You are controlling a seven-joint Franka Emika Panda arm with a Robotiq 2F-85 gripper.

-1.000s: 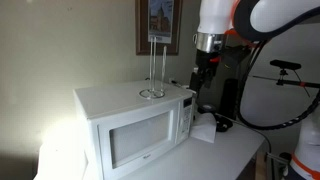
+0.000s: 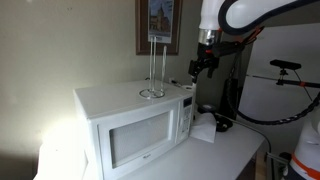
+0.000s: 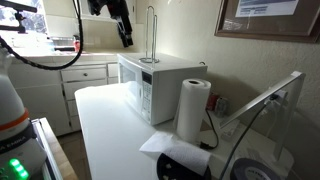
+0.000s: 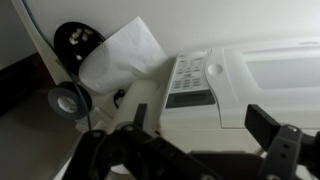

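My gripper (image 2: 203, 72) hangs in the air near the control-panel end of a white microwave (image 2: 136, 136). In the wrist view, the two dark fingers stand wide apart with nothing between them; the microwave's keypad (image 4: 191, 76) shows just beyond them, its door to the right. A wire paper towel holder (image 3: 151, 38) stands empty on top of the microwave. On the counter beside the microwave is a white paper towel roll (image 3: 191, 108), with a loose sheet (image 3: 172, 148) in front of it.
A dark pan (image 3: 182, 171) lies partly under the sheet. In the wrist view, a dark round object (image 4: 68, 100) sits near the table edge, with a cable nearby. The white counter (image 3: 101, 130) in front of the microwave is clear.
The arm has shifted in exterior view 1: the gripper stands somewhat higher and farther right than before. The microwave and holder have not moved.
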